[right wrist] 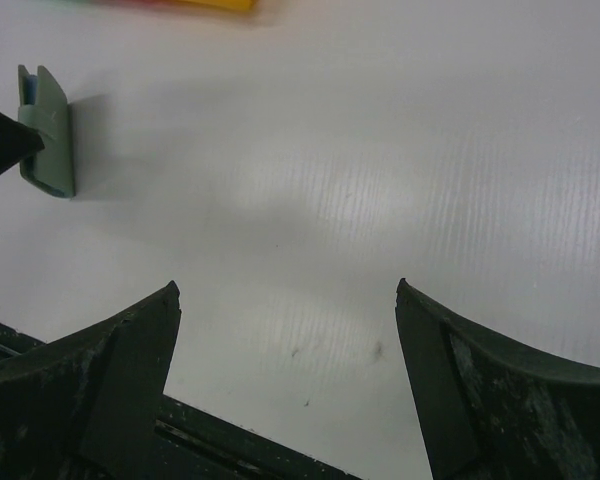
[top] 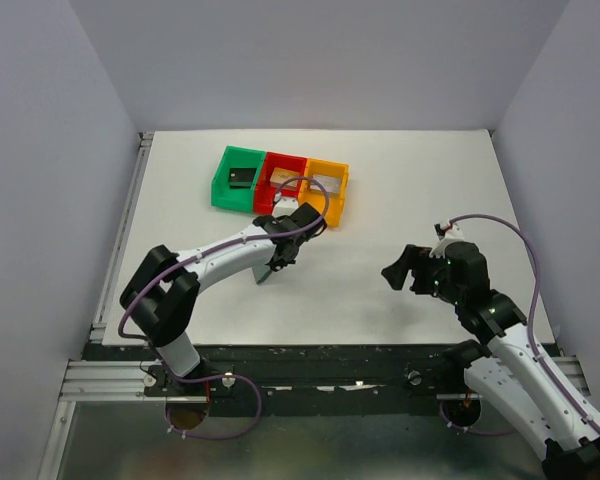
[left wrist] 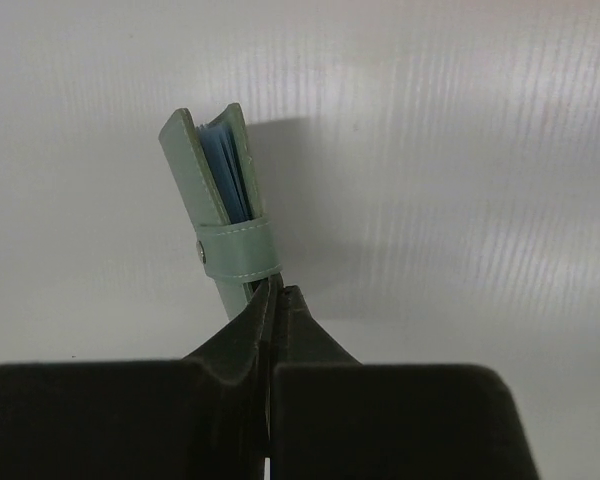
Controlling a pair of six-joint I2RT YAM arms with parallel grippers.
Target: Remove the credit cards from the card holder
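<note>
The card holder (left wrist: 187, 168) is pale green, with a snap strap (left wrist: 238, 250) across its middle. Blue card edges (left wrist: 225, 170) show in its open end. My left gripper is shut on the holder near the strap, the lower part hidden behind the fingers. From above, the holder (top: 261, 274) shows only partly, below the left gripper (top: 277, 266). The holder (right wrist: 52, 125) also appears at the left of the right wrist view. Over the right half of the table, my right gripper stands open with nothing between its fingers.
Green (top: 220, 195), red (top: 277, 208) and yellow (top: 322, 213) bins stand side by side at the back. A dark item (top: 242, 176) lies in the green one and pale cards (top: 327, 184) in the yellow. Between the grippers the white table (top: 345, 290) is clear.
</note>
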